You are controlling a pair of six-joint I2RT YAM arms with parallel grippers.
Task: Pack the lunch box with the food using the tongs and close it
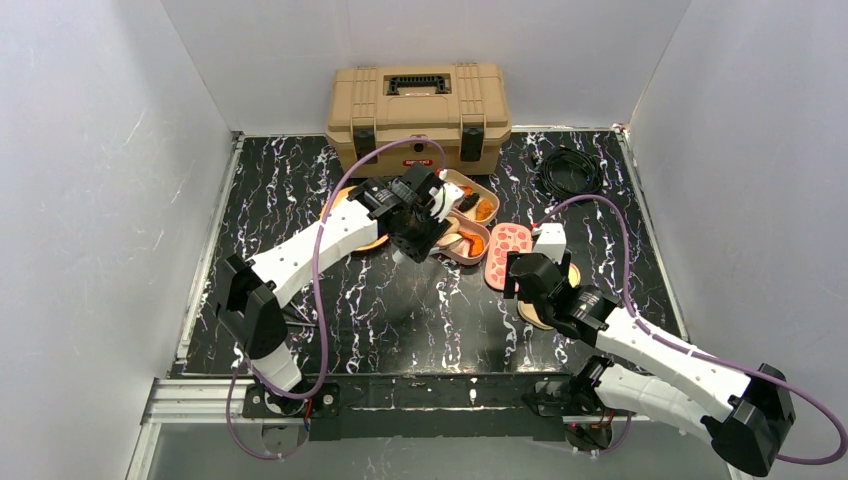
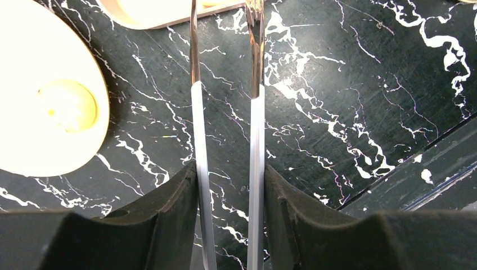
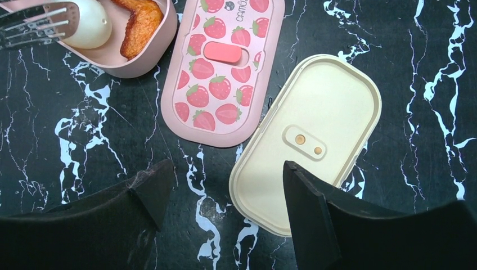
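Tongs [image 2: 257, 140], with metal arms and one forked end, stand between the fingers of my left gripper, a finger against each arm. In the right wrist view the forked end reaches over the left wall of the pink lunch box [image 3: 124, 68] and overlaps an egg [image 3: 93, 25]; whether it grips the egg is hidden. A browned chicken wing [image 3: 140, 31] lies beside the egg. Behind the pink box sits a beige box [image 1: 488, 190] with food. My right gripper hangs open and empty above the cream lid [image 3: 315, 112] and strawberry lid [image 3: 219, 84].
A large tan toolbox [image 1: 418, 115] fills the back of the table. Coiled black cable [image 1: 570, 173] lies at the back right. Under the left arm is a round plate [image 2: 62, 50], pale here with a yellow patch. Front middle table is clear.
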